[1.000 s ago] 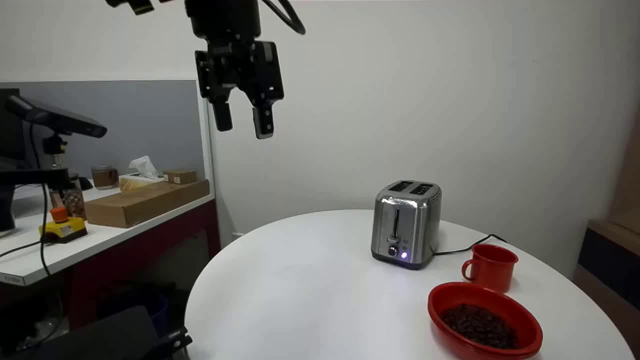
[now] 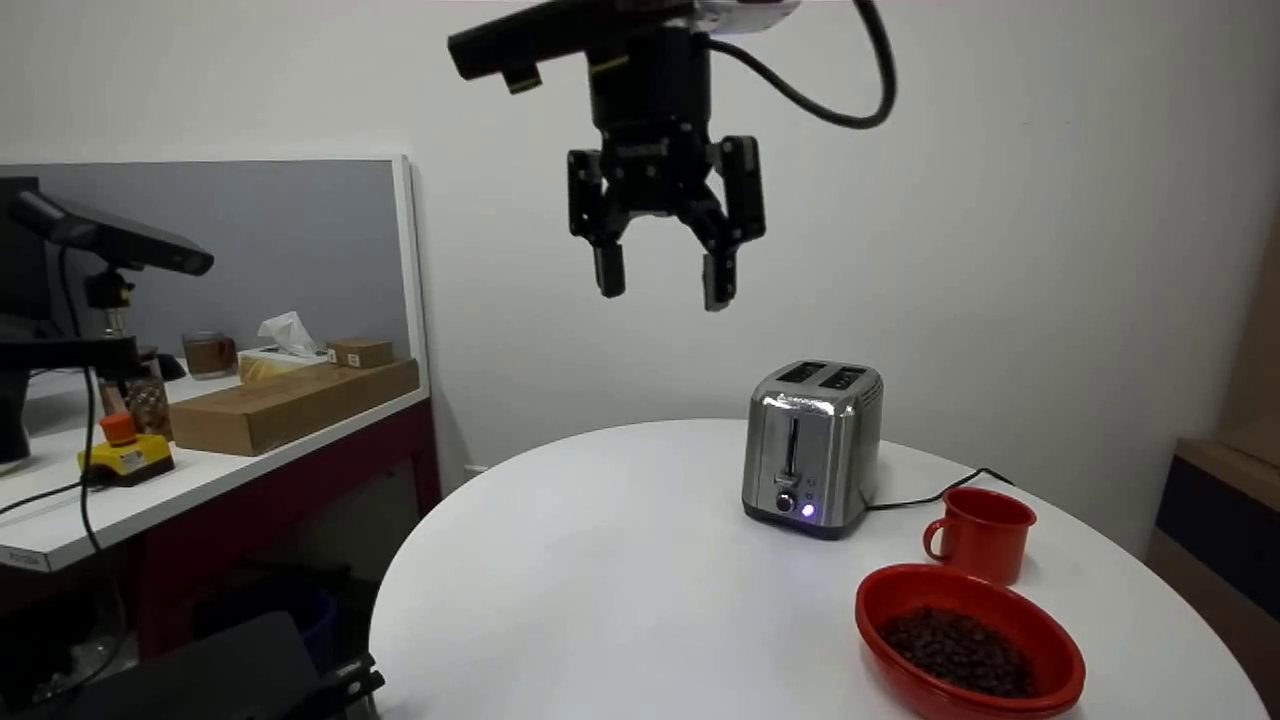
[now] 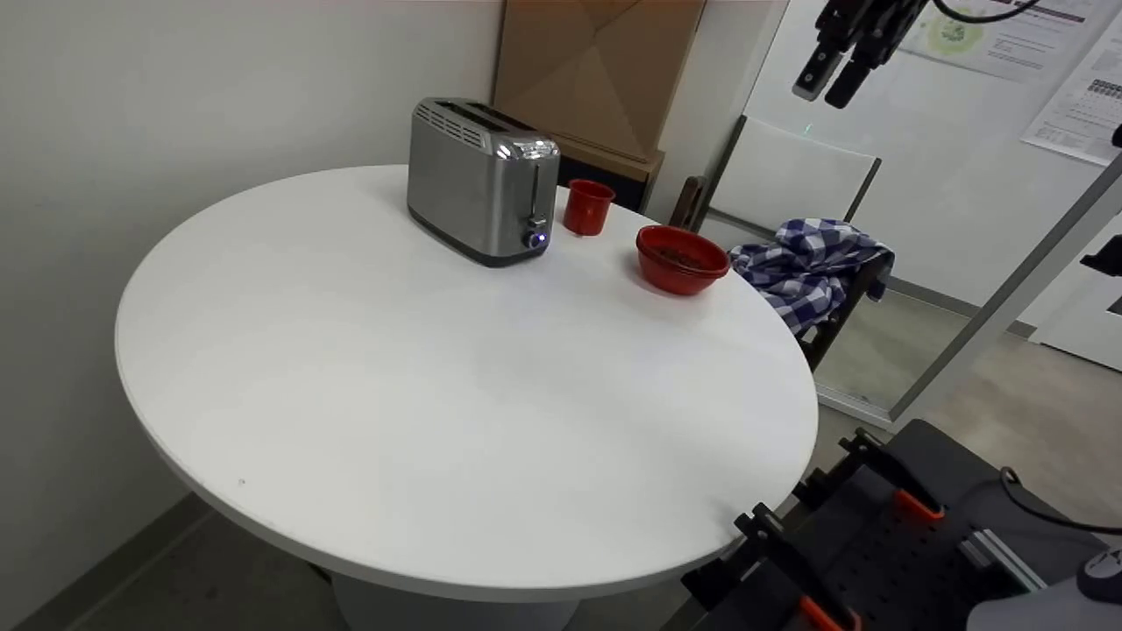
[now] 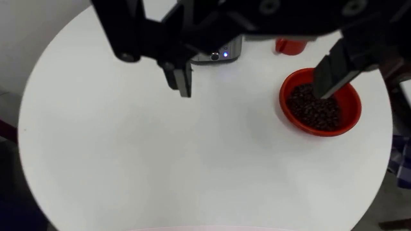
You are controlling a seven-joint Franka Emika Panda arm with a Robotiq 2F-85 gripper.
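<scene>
High above the round table, my gripper (image 2: pixel 666 288) stands open with only air between its fingers; the wrist view shows the same gripper with white tabletop in the gap. A red bowl (image 2: pixel 888 600) of dark beans (image 2: pixel 960 648) rests on the table, and in the wrist view one fingertip overlaps the bowl (image 4: pixel 287 111). Behind the bowl is a red mug (image 2: pixel 990 540), upright with its handle towards the toaster. The silver toaster (image 2: pixel 804 450) has a lit purple-blue light on its front. Most of the toaster is hidden behind my gripper in the wrist view.
The left and front of the white table (image 3: pixel 421 421) are bare. A black cord (image 2: pixel 930 498) runs from the toaster past the mug. To the left is a desk with a long cardboard box (image 2: pixel 294 402). A checkered cloth (image 3: pixel 815 268) hangs on a chair beyond the bowl.
My gripper has moved right and slightly lower in exterior view 1, still open. The toaster, mug and bowl have stayed in place.
</scene>
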